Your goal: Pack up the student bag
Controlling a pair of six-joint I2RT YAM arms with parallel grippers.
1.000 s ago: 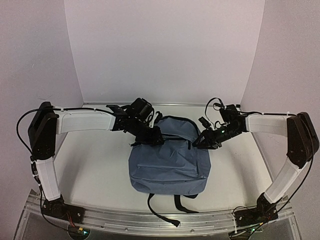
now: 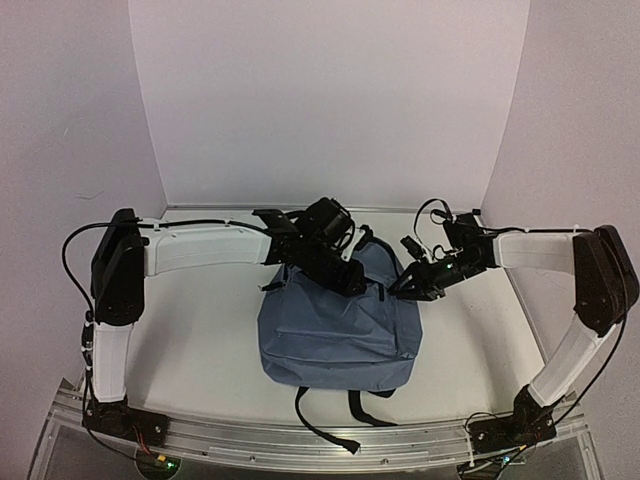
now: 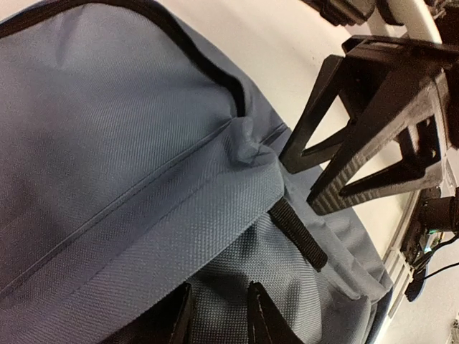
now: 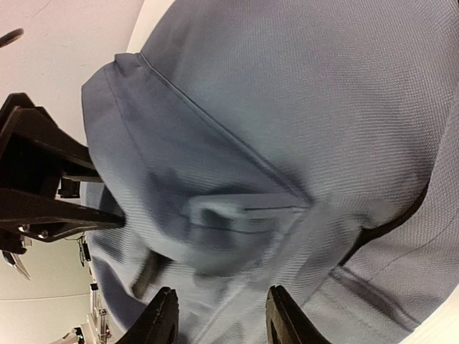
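The grey-blue bag (image 2: 330, 335) lies on the table, its straps (image 2: 325, 432) hanging over the front edge. Its upper flap (image 3: 129, 100), edged with a dark zip, stands back from the front panel. Over the bag's upper middle is my left gripper (image 2: 352, 286); its fingertips (image 3: 179, 319) stand apart in the left wrist view, above grey fabric. My right gripper (image 2: 405, 292) is at the bag's upper right edge. In the right wrist view its fingertips (image 4: 163, 315) are apart too, with bag cloth behind them. The bag's inside is mostly hidden by folds and the left arm.
The two grippers are close together over the bag. White table (image 2: 195, 330) is bare on both sides of it. Pale walls (image 2: 330, 100) enclose the back and sides, and a metal rail (image 2: 240, 435) runs along the front.
My left gripper has travelled rightward along the bag's upper edge toward the right gripper. The right arm has hardly moved, and the bag lies in the same place.
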